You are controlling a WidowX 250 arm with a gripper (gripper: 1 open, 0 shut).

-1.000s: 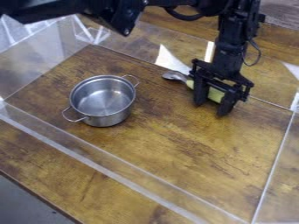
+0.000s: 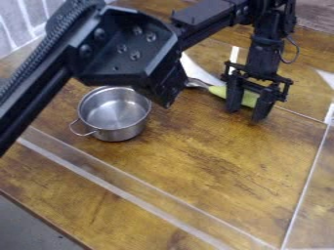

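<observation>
My gripper (image 2: pixel 251 102) is low over a pale yellow-green object (image 2: pixel 222 94) at the back right of the wooden table, its fingers around it; whether they are closed on it is unclear. A metal spoon-like utensil (image 2: pixel 197 84) lies just left of that object. A steel pot (image 2: pixel 112 113) with side handles stands to the left, partly near the overhanging dark arm.
The table (image 2: pixel 196 181) is clear in its front middle. Transparent strips run along its left and right sides. A white sheet lies behind the utensil. The arm spans the upper left of the view.
The upper part of my arm has swung down and toward the front left, over the space above the pot. The gripper has shifted slightly at the yellow-green object.
</observation>
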